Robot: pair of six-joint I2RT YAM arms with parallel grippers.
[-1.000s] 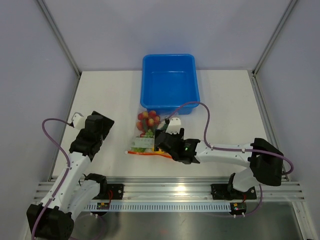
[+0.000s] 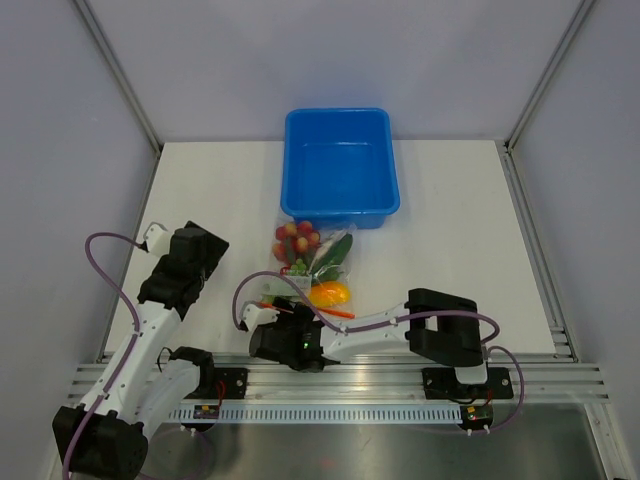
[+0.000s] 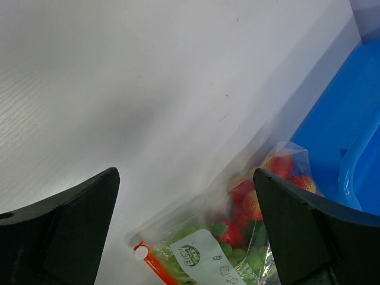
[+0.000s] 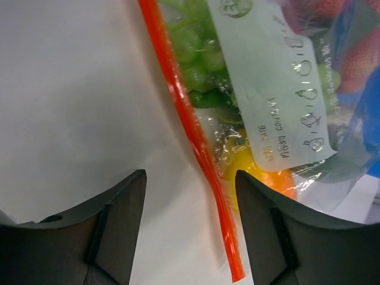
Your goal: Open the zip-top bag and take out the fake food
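Note:
A clear zip top bag [image 2: 300, 262] lies on the table with several pieces of fake food showing inside: red strawberries [image 3: 241, 218], green grapes [image 4: 196, 56] and a yellow-orange piece [image 2: 330, 293]. Its orange zip strip [image 4: 196, 133] faces the table's front, a white slider [image 3: 141, 252] at its left end. My right gripper is over the strip, part open, with the strip's end passing between its fingers without visible grip. Off to the bag's left, my left gripper is open and empty above the table.
Directly behind the bag stands an empty blue bin [image 2: 341, 170], close against its far edge. Bare white table [image 2: 460, 230] stretches to the right, and more is clear at the left. A metal rail [image 2: 330, 370] runs along the front.
From the bag's right side, my right gripper has moved left and toward the front, and now covers part of the zip strip. The left arm, bag and bin have stayed put.

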